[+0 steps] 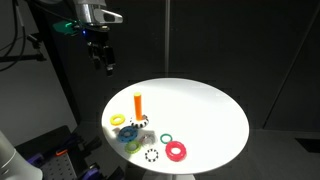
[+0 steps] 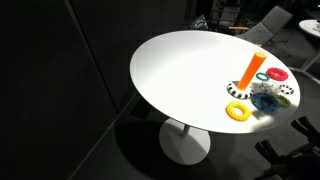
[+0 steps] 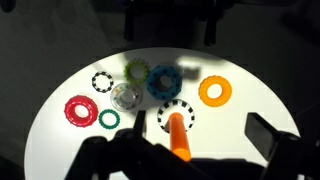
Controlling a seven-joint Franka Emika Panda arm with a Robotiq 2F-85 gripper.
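Observation:
An orange peg stands upright on the white round table. Around its foot lies a black-and-white ring. Loose rings lie flat near it: a yellow-orange ring, a blue ring, a yellow-green ring, a clear ring, a small dark green ring, a beaded black-and-white ring and a red ring. My gripper is open high above the table, its fingers spread wide on both sides of the peg in the wrist view. The orange peg shows between them.
The white table is bare across its far and right parts in exterior view 1. Several dark objects lie low at the left, off the tabletop. A dark curtain hangs beside the table.

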